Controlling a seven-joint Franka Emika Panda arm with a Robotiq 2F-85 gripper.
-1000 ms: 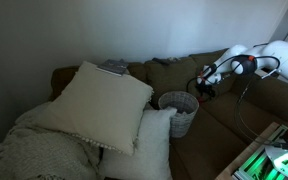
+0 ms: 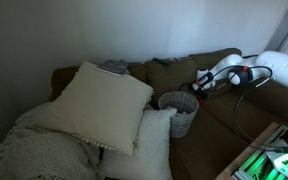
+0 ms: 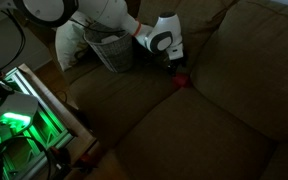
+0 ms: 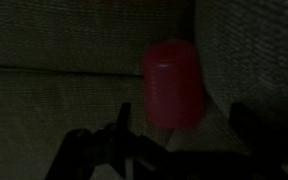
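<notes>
A red, rounded object (image 4: pixel 174 85) lies on the brown couch near the foot of the backrest. In exterior view 2 the red object (image 3: pixel 181 80) shows just below the arm's end. My gripper is open over it, with one dark finger (image 4: pixel 122 118) to its left and the other (image 4: pixel 242 122) to its right in the wrist view. Whether either finger touches it is too dark to tell. In exterior view 1 the gripper is small and dark against the couch.
A woven basket (image 2: pixel 179 112) stands on the couch beside the arm. A large white cushion (image 2: pixel 102 105) and a smaller white pillow (image 2: pixel 144 150) lie left of it. The couch backrest (image 3: pixel 259 50) rises close to the gripper. The seat (image 3: pixel 174 140) in front is clear.
The arm's end has moved a little left and lower in exterior view 1. The basket and cushions have stayed in place.
</notes>
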